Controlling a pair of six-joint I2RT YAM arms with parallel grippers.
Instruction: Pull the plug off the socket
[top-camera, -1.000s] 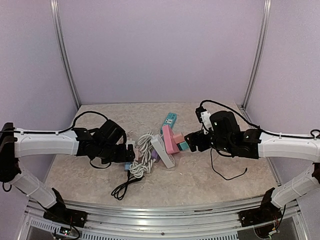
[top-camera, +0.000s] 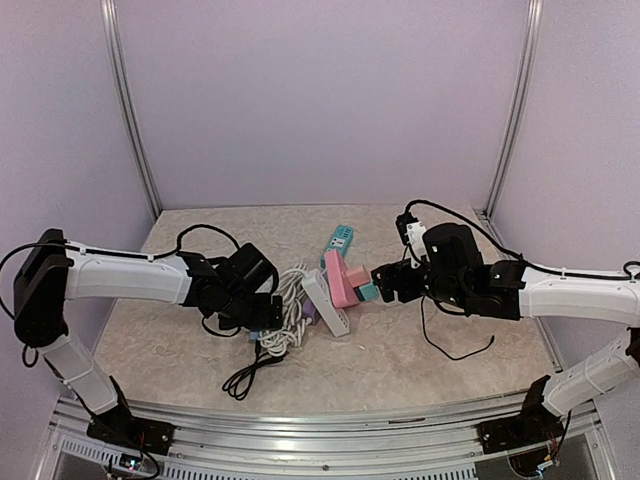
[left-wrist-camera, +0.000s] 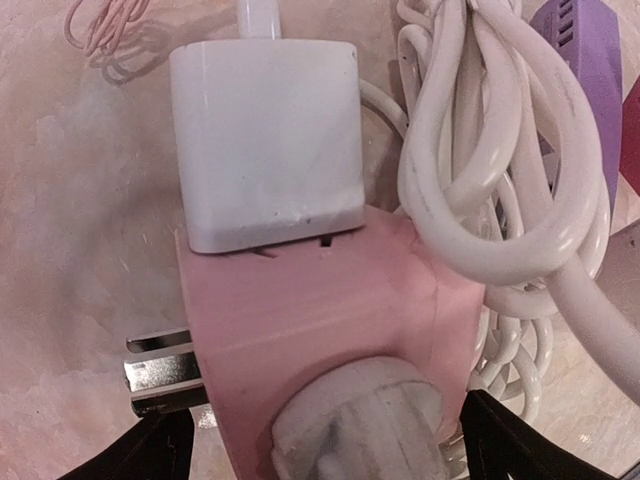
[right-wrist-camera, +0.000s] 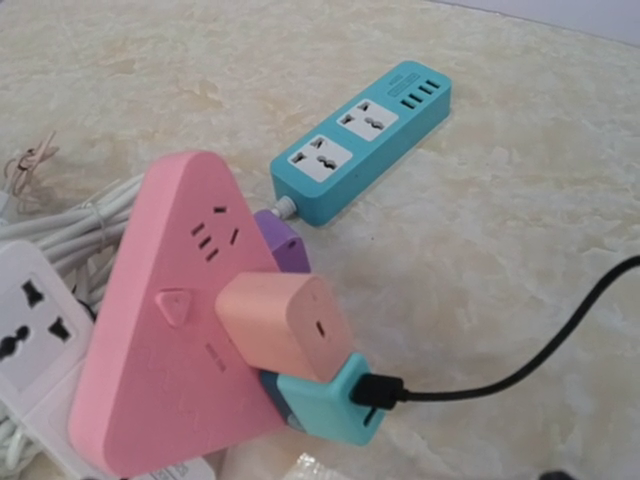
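In the left wrist view, a pink block (left-wrist-camera: 330, 310) carries a white charger (left-wrist-camera: 270, 140) at its top and a round white piece (left-wrist-camera: 355, 420) lower down. Metal prongs (left-wrist-camera: 165, 370) stick out on its left. My left gripper is part open with its fingers either side of this block; a gap shows on the left, contact on the right is unclear. The right gripper (top-camera: 384, 284) hovers open beside the pink triangular socket (right-wrist-camera: 170, 330), which bears a peach charger (right-wrist-camera: 285, 320) and a teal charger (right-wrist-camera: 335, 400) with a black cable.
White cables (top-camera: 290, 300) lie coiled just right of the left gripper. A white power strip (top-camera: 325, 302) leans by the pink socket, and a teal strip (right-wrist-camera: 360, 140) lies behind. Black cable (top-camera: 245, 378) rests in front; the table's front right is mostly clear.
My left gripper has moved right and slightly toward the front, closer to the white cables, covering the pink block from above. The right arm has barely moved.
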